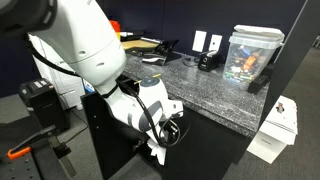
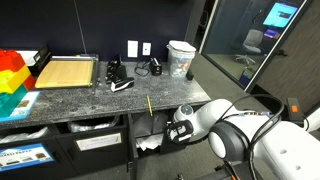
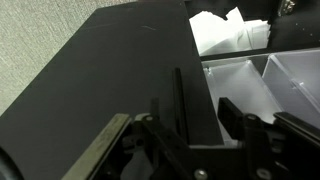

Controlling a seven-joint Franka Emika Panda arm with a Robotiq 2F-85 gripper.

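Observation:
In the wrist view a dark drawer front fills the left and middle, with a slim black handle standing out on it. My gripper is part open, its dark fingers on either side of the handle's near end; contact cannot be made out. Right of the front lies the open drawer's light interior. In exterior view 2 my gripper is low in front of the counter, its fingertips too small to read. The arm hides most of the drawer in exterior view 1.
White paper or cloth lies beyond the drawer front. Above runs a grey stone countertop with a clear bin and a wooden board. Another open drawer is to the left in exterior view 2.

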